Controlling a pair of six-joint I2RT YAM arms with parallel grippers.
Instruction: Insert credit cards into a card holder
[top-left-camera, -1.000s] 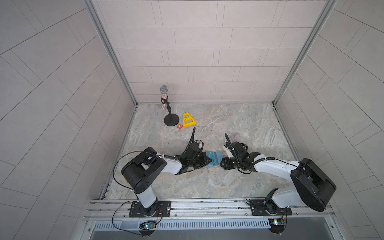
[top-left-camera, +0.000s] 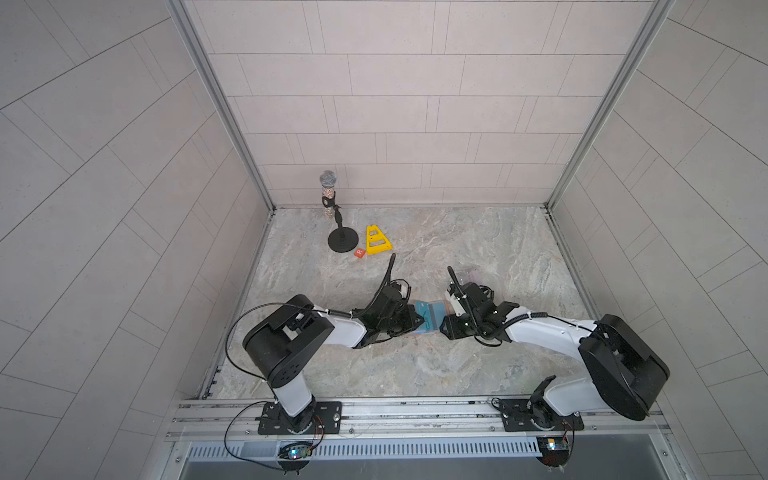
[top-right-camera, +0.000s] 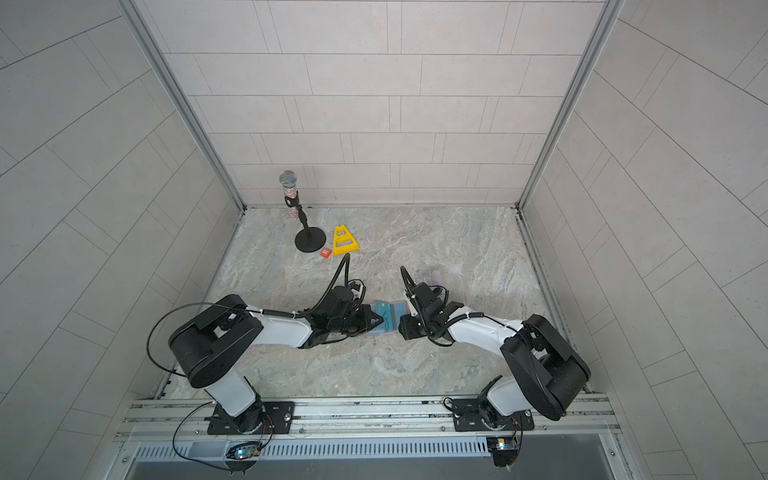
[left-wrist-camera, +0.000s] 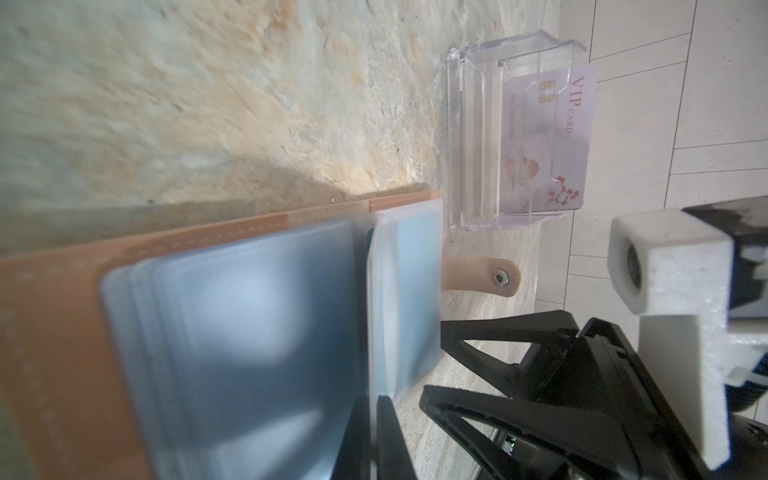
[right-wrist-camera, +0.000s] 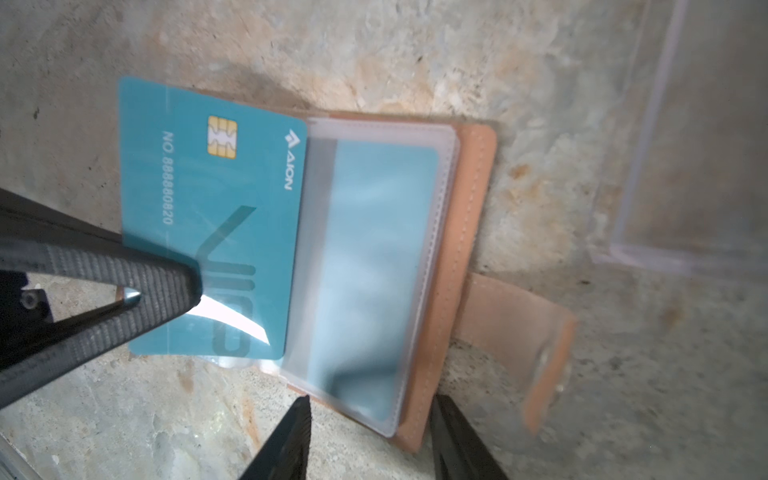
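Note:
The tan card holder (left-wrist-camera: 56, 344) lies open on the table with clear blue sleeves (left-wrist-camera: 248, 328). In the right wrist view a teal card (right-wrist-camera: 224, 208) covers its left part, held between the black fingers of the other arm. My left gripper is shut on the teal card, seen edge-on between its tips. My right gripper is part open at the near edge of the right-hand sleeve (right-wrist-camera: 368, 264), with no object seen between its fingers.
A clear box (left-wrist-camera: 472, 136) with a VIP card (left-wrist-camera: 544, 136) stands beside the holder. A microphone stand (top-left-camera: 342, 238), yellow piece (top-left-camera: 376, 248) and red cube (top-left-camera: 360, 253) sit at the back left. Table space is free at back right.
Both arms have shifted very slightly in the top left view; otherwise little visibly differs.

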